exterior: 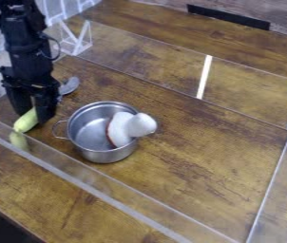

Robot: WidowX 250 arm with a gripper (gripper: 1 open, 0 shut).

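Note:
My black gripper (29, 93) is low at the left, its fingertips over a pale green elongated object (27, 121) on the table. Whether the fingers are closed on it is unclear. To the right stands a metal pot (91, 132) with side handles, holding a white rounded object (139, 125).
A silver utensil (68, 85) lies behind the green object, beside my gripper. Clear panels border the wooden table (216, 133), whose middle and right are free. A dark slot (227, 15) is at the back.

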